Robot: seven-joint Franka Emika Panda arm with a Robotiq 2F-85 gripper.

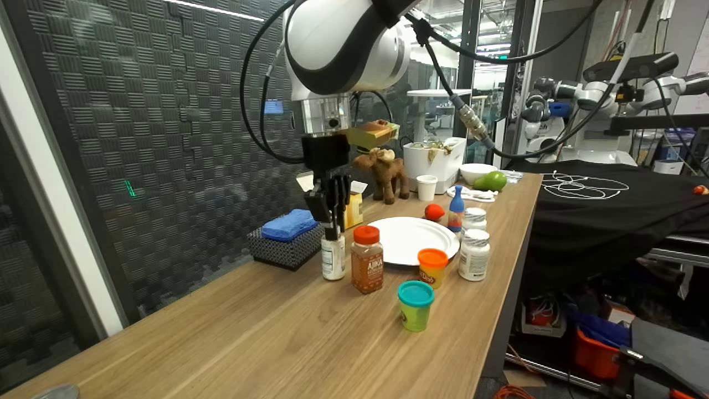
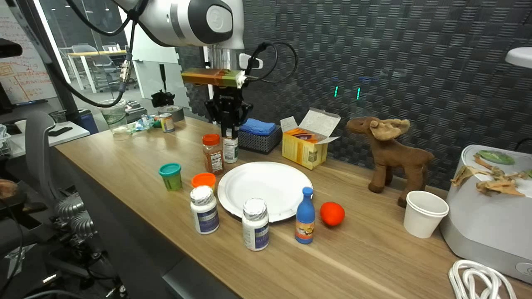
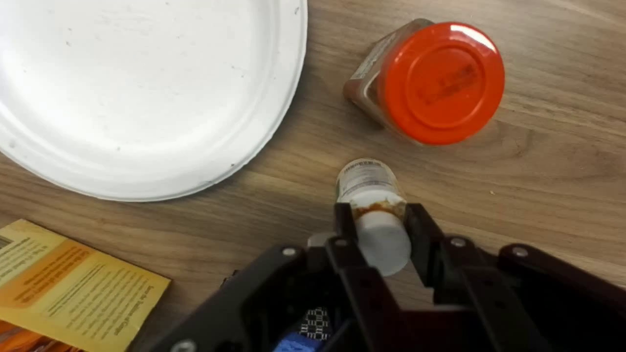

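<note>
A small white bottle [image 3: 368, 179] with a printed label and a brown smear below its white cap stands on the table. My gripper points down at it, shut on the bottle at its cap end, one finger on each side. In exterior view 1 the bottle [image 1: 333, 259] shows below the gripper [image 1: 333, 233], with its top hidden by the fingers. From the other side, in exterior view 2, the bottle [image 2: 230, 149] appears under the gripper [image 2: 230, 130], close by the red-lidded spice jar [image 2: 213, 155].
A white plate [image 2: 239, 180] lies near the bottle. Two Play-Doh tubs, one orange-lidded [image 1: 432, 258] and one teal-lidded [image 1: 416, 292], stand forward. Behind are a black basket [image 1: 279, 249] with a blue cloth and an open yellow box [image 2: 299, 149]. The table's left part in exterior view 1 is clear.
</note>
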